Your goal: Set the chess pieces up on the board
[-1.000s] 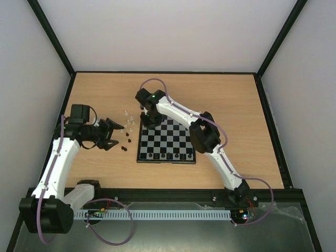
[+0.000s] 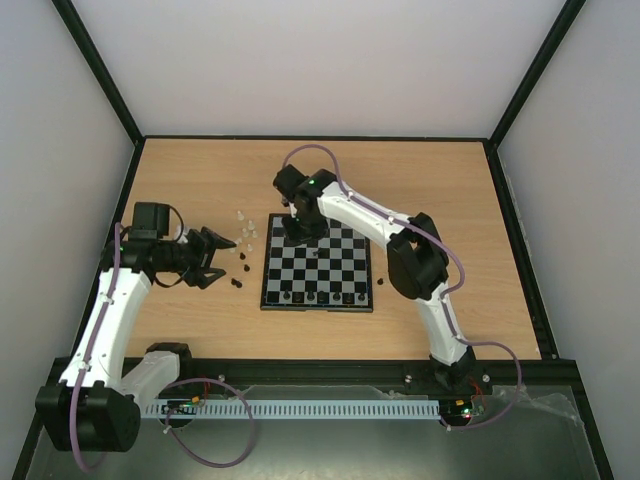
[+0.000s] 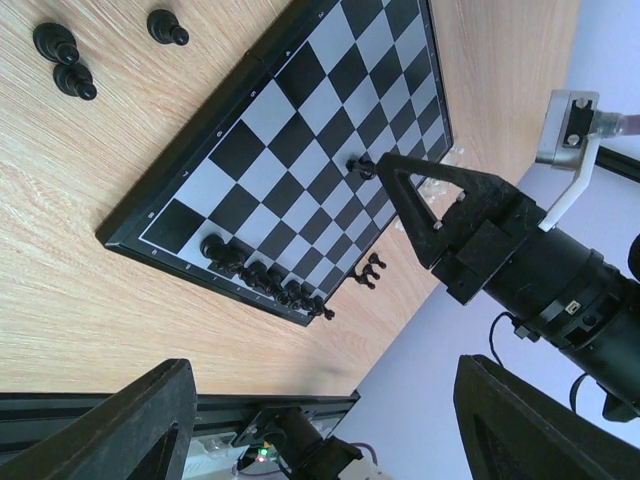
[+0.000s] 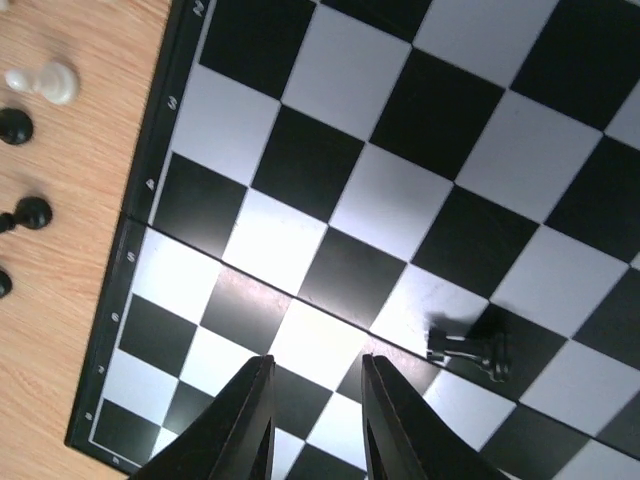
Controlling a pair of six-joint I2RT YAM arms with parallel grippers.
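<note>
The chessboard (image 2: 318, 262) lies in the middle of the table. A lone black piece (image 4: 470, 350) is on it near the centre; whether it stands or lies is hard to tell. Above the board's far left part is my right gripper (image 2: 303, 230), part open with an empty gap between its fingers; the lone piece is off to the right of them. Several black pieces (image 2: 323, 297) line the board's near edge. Left of the board, my left gripper (image 2: 222, 258) hangs open and empty, close to loose black pieces (image 3: 167, 27) and white pieces (image 2: 246, 230).
Another black piece (image 2: 380, 281) is on the table just right of the board. The right forearm (image 2: 365, 215) reaches over the board's far right corner. The table's right side (image 2: 470, 230) is otherwise clear.
My right gripper has moved to the right, from above the board's far left corner further in over the board. The left arm keeps its place.
</note>
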